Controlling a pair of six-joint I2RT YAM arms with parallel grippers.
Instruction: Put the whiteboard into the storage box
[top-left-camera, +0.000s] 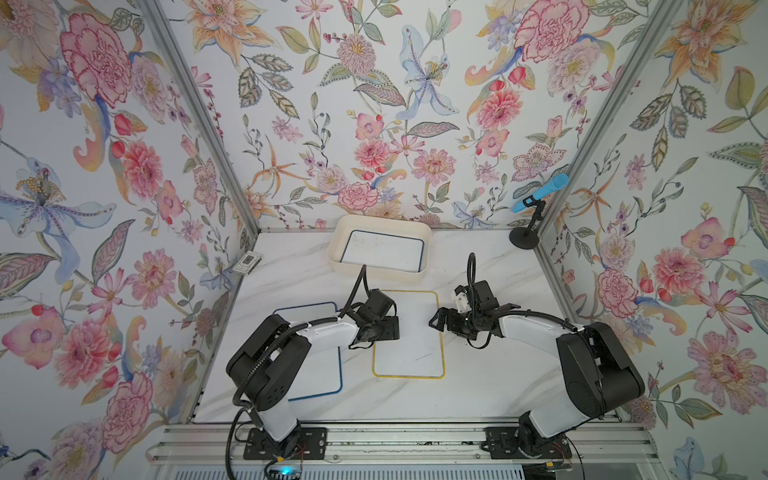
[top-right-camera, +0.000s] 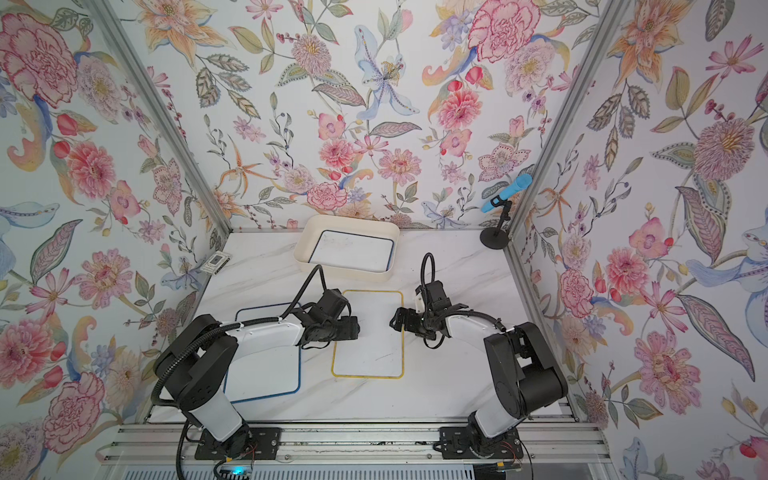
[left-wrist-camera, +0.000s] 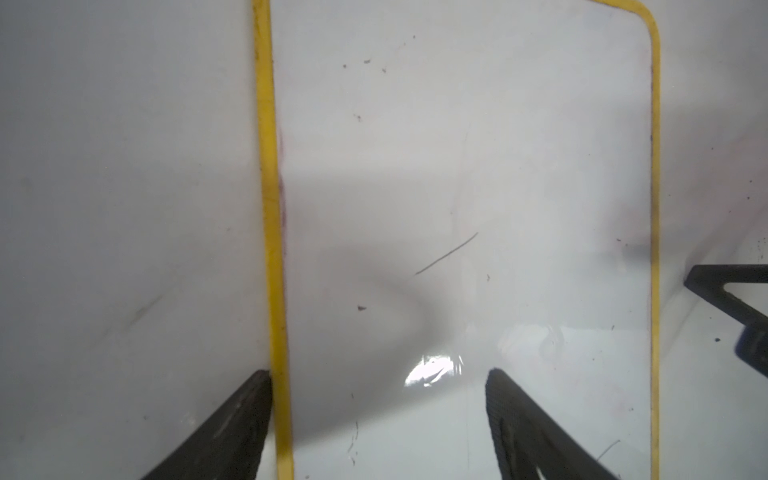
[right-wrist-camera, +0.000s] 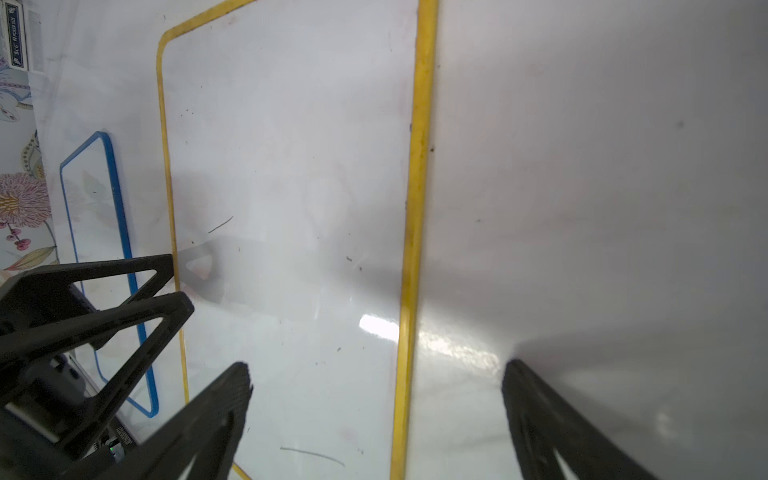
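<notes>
A yellow-edged whiteboard (top-left-camera: 407, 360) lies flat at the table's centre; a blue-edged one (top-left-camera: 312, 372) lies to its left. A cream storage box (top-left-camera: 380, 273) behind them holds another dark-edged white board (top-left-camera: 381, 248). My left gripper is open, low over the yellow-edged board, one finger at its left edge, nothing between its fingers. My right gripper stands open and low, its fingers on either side of that board's right edge, with nothing held.
A blue cylinder on a black stand (top-left-camera: 524, 237) is at the back right. A small flat object (top-left-camera: 246, 263) lies at the left edge. The table's right is mostly clear apart from my arm.
</notes>
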